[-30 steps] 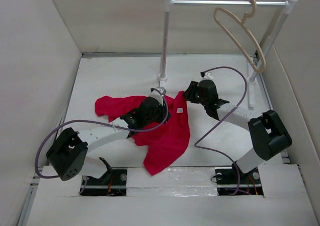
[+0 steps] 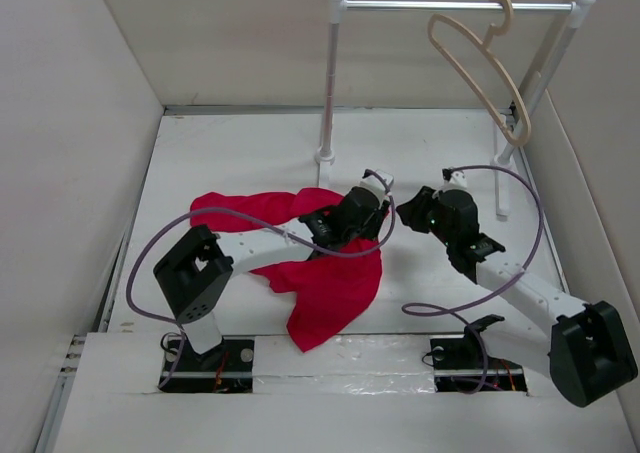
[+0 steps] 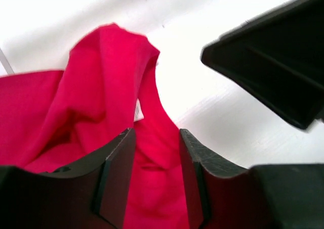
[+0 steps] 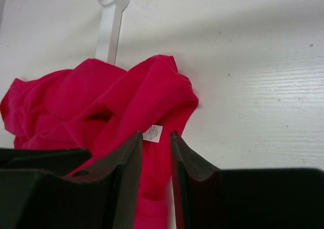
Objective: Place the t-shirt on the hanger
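A red T-shirt (image 2: pixel 335 303) lies rumpled on the white floor, a small white label visible among its folds in both wrist views. My left gripper hangs over the shirt with its fingertips apart and nothing held. My right gripper is to the right of the left one, above the shirt's right side, its fingers part open with no cloth seen held. The tan wooden hanger (image 2: pixel 455 58) hangs from the rail at the upper right.
The metal rack rail (image 2: pixel 410 5) spans the back, on white posts with feet (image 4: pixel 106 37). Bare floor lies right of the shirt. Purple cables loop over both arms.
My left gripper has moved right and slightly up in the top view. My right gripper has moved right and toward the front, away from the shirt's upper fold.
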